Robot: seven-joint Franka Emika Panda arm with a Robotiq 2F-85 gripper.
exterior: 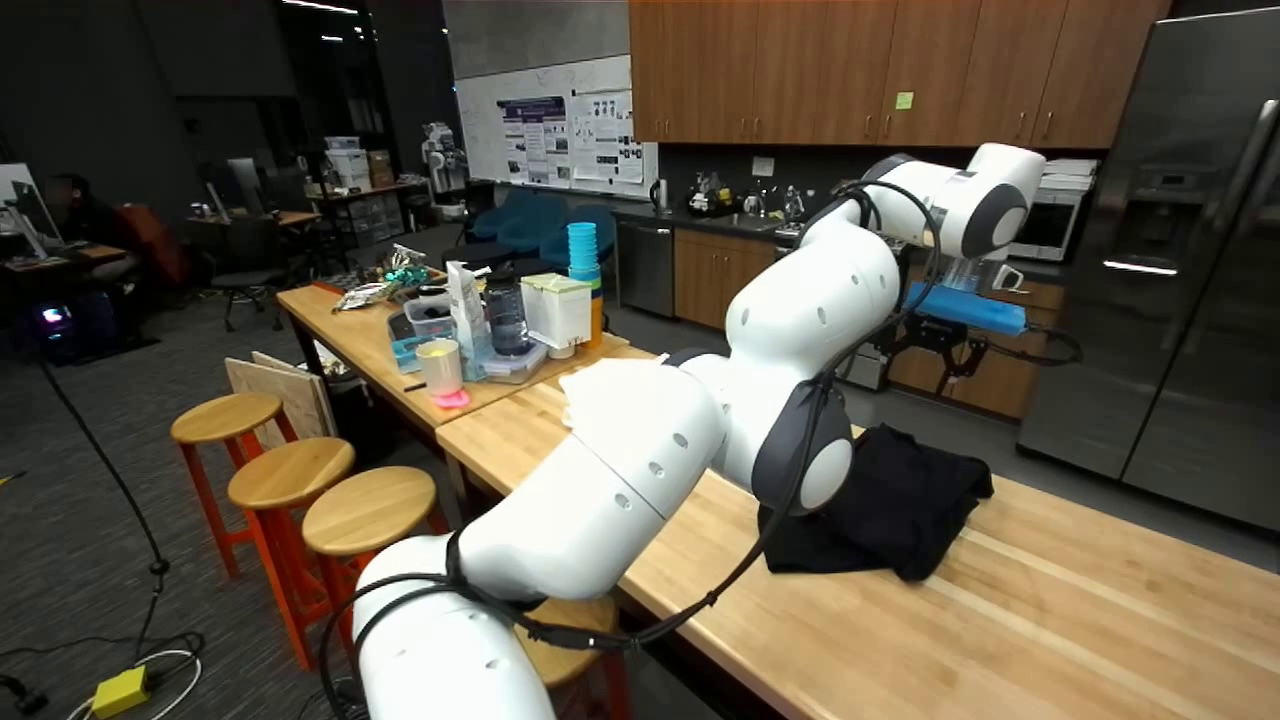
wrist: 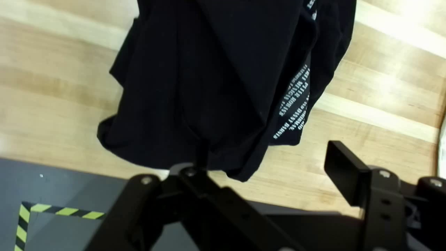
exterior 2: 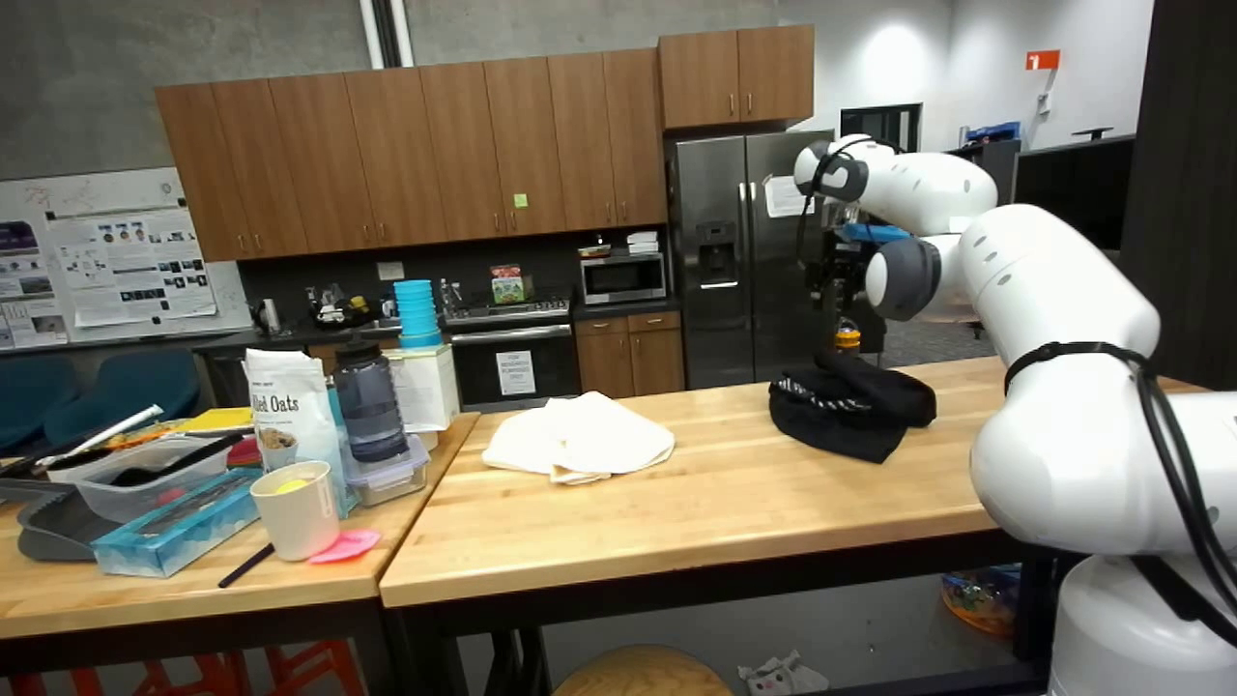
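A crumpled black garment (exterior: pixel 900 510) with white printed lettering lies on the wooden table, and in the wrist view the black garment (wrist: pixel 225 83) fills the upper middle. Above its far side hangs my gripper (exterior: pixel 954 370). Seen from the wrist, the gripper is open, its two black fingers (wrist: pixel 345 171) well apart. Nothing is held between them; garment and bare wood show beyond the gap. The left finger overlaps the garment's lower edge in that view, but the gripper appears raised clear of it. A folded white cloth (exterior 2: pixel 580 439) rests farther left on the table.
An adjoining table carries an oats bag (exterior 2: pixel 290 412), a dark bottle (exterior 2: pixel 368 400), a mug (exterior 2: pixel 296 510) and several containers. Stools (exterior: pixel 369 510) stand along the near side. Bare tabletop (exterior: pixel 1104 600) lies right of the garment.
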